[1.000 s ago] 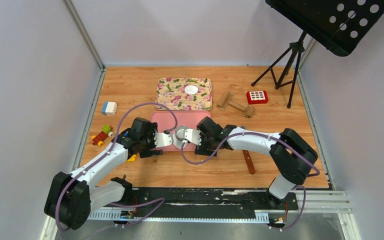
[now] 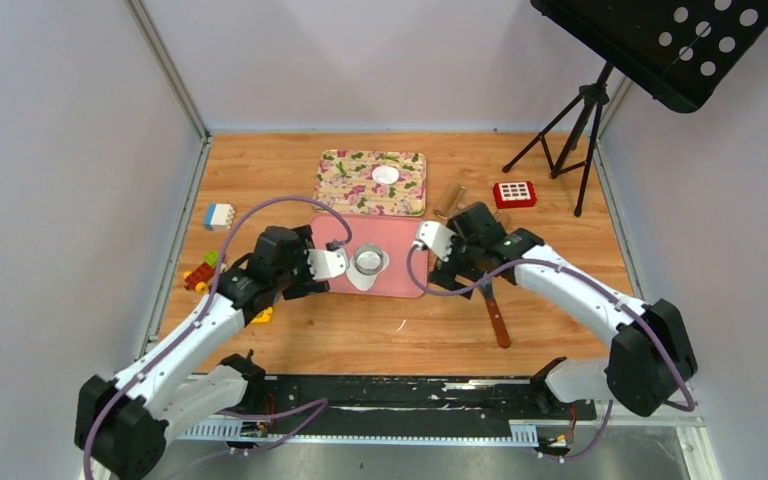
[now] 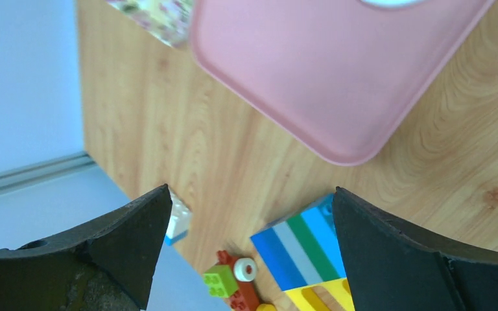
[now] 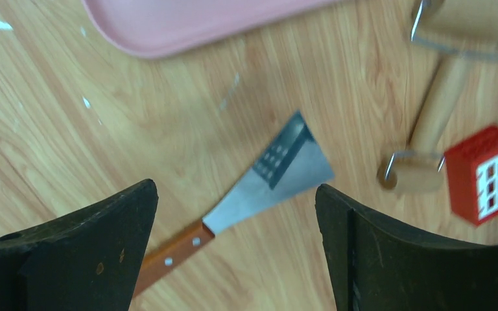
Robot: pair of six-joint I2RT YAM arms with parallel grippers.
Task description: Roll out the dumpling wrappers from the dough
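Note:
A pink tray (image 2: 400,280) lies mid-table with a white piece (image 2: 360,278) and a round steel object (image 2: 368,258) on it; whether dough is among them, I cannot tell. My left gripper hangs open above the table beside the tray's left side, empty. My right gripper is open and empty, over a wooden-handled scraper (image 4: 279,181) right of the tray.
A floral board (image 2: 355,185) with a white disc is behind the tray. A wooden mallet (image 4: 441,97), a red block (image 2: 515,194) and a music stand (image 2: 590,100) are at the right. Toy bricks (image 3: 298,246) lie at the left.
My right gripper has moved from over the tray to the right and up. My left arm has also shifted slightly up and back from the tray's centre, uncovering the steel object.

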